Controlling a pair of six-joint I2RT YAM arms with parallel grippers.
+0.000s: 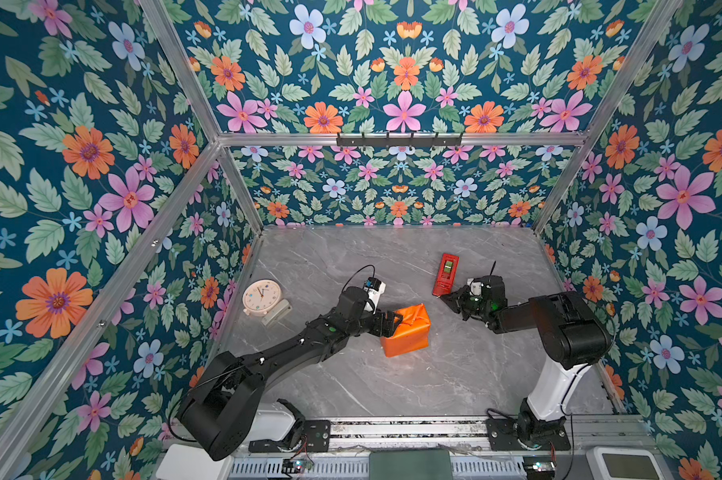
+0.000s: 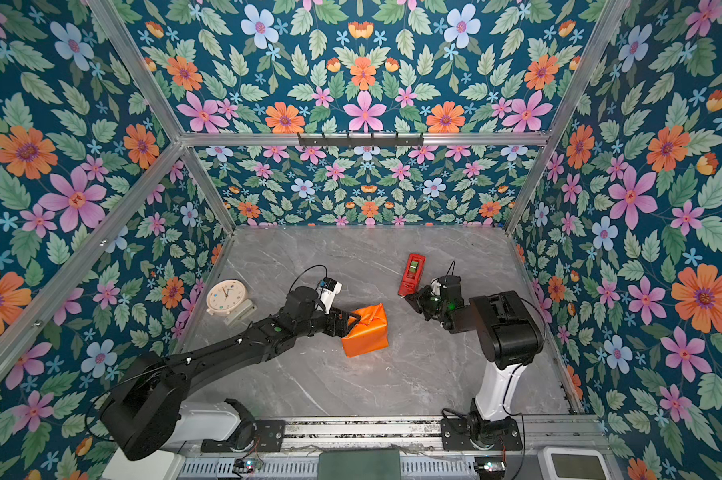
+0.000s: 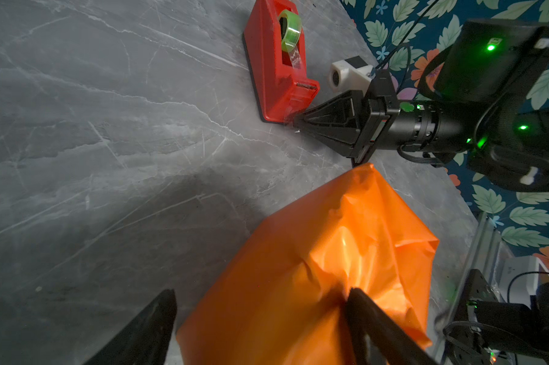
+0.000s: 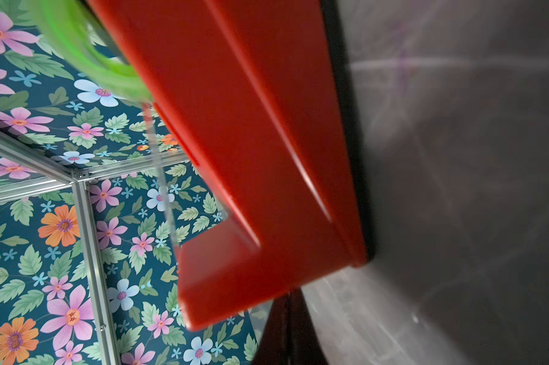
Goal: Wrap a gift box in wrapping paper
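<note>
A box wrapped in shiny orange paper [image 1: 406, 340] stands mid-table, its folded top creased. My left gripper is open at the box's left end. In the left wrist view, one finger [image 3: 149, 328] is beside the box and the other overlaps the paper. A red tape dispenser [image 1: 446, 273] with a green roll [image 3: 291, 30] lies behind and right of the box. My right gripper is shut, its tips at the dispenser's front end. Whether thin tape is between those tips cannot be made out.
At the table's left edge is a round cream clock [image 1: 262, 297] with a pale block beside it. Bare grey marble tabletop [image 1: 321, 252] lies behind the box, with more free surface in front of it.
</note>
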